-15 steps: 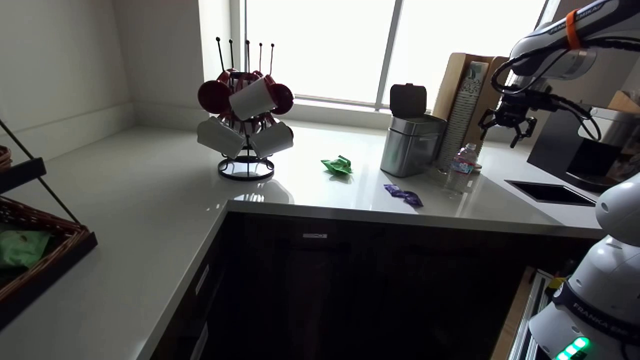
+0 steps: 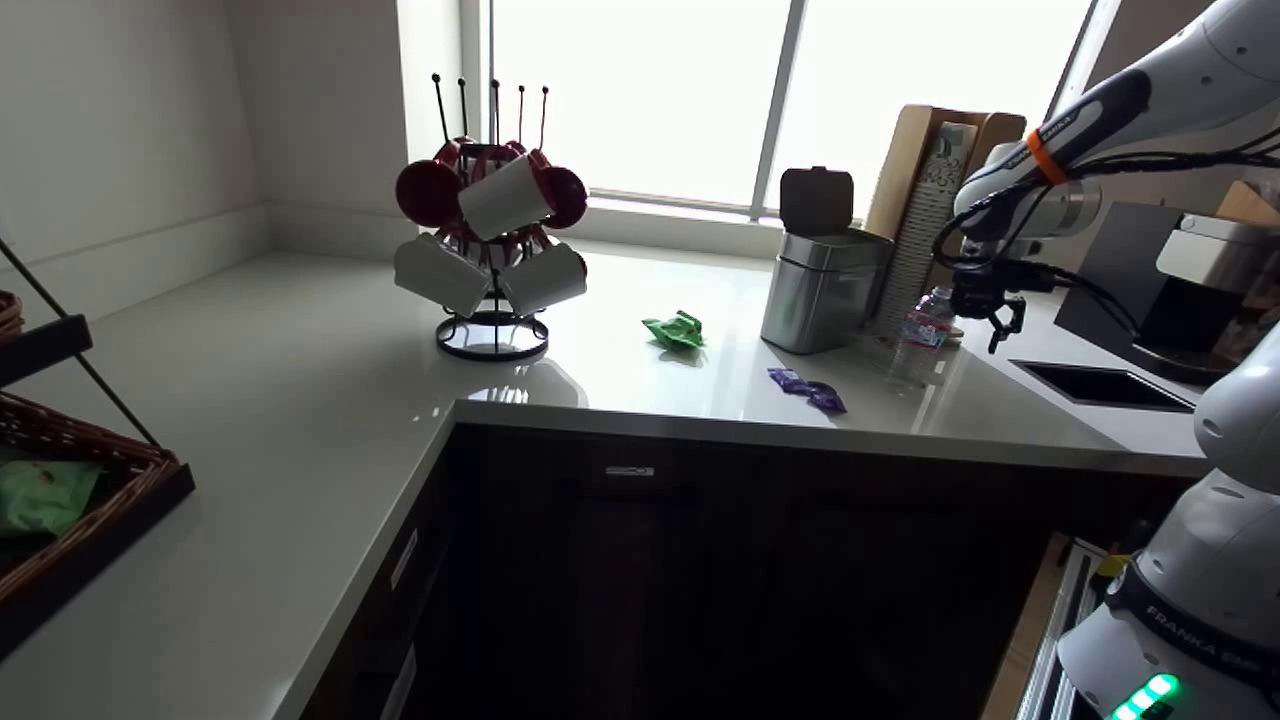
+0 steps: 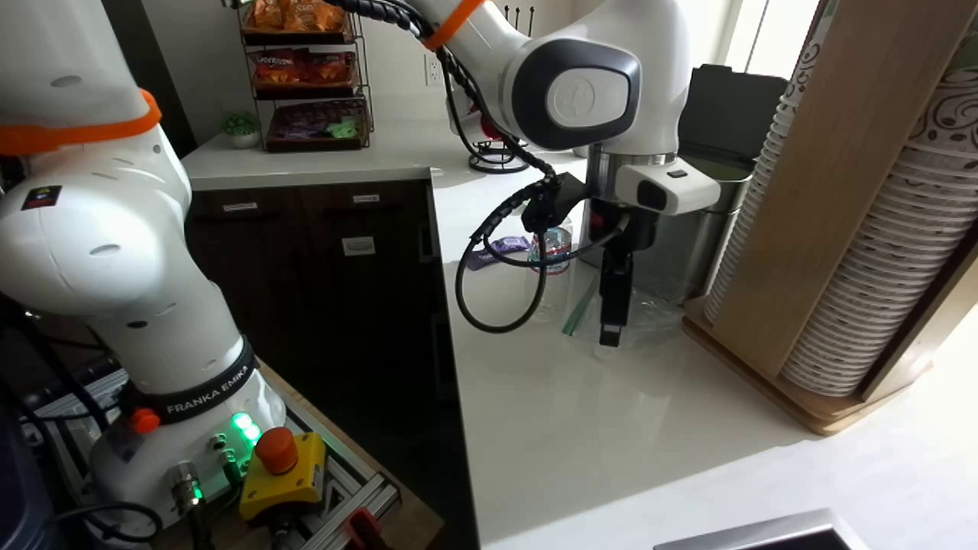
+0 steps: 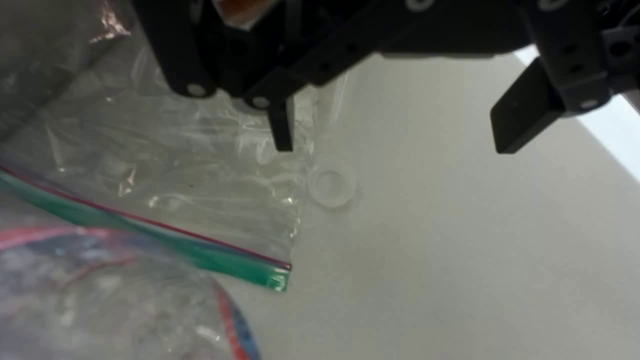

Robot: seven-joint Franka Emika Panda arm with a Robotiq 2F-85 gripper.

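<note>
My gripper is open above the counter, its two black fingers spread wide with nothing between them. Below, a small translucent white ring or cap (image 4: 331, 183) lies on the counter, close to the edge of a clear zip bag (image 4: 198, 168) with a green closing strip. A clear water bottle (image 2: 921, 332) with a red and blue label stands upright beside the gripper; part of it fills the lower left of the wrist view. In exterior view 2, the gripper's fingers (image 3: 615, 316) hang over the counter, and cables partly cover the bottle.
A steel bin (image 2: 825, 288) with its lid raised and a wooden cup holder (image 3: 779, 211) stand close behind the arm. Purple packets (image 2: 806, 390) and a green packet (image 2: 677, 330) lie on the counter, and a mug rack (image 2: 492, 336) stands farther left. The counter's front right is clear.
In exterior view 1, the arm has moved left and down, bringing the gripper lower and nearer the bottle. Its orientation has turned too. The objects on the counter have stayed put.
</note>
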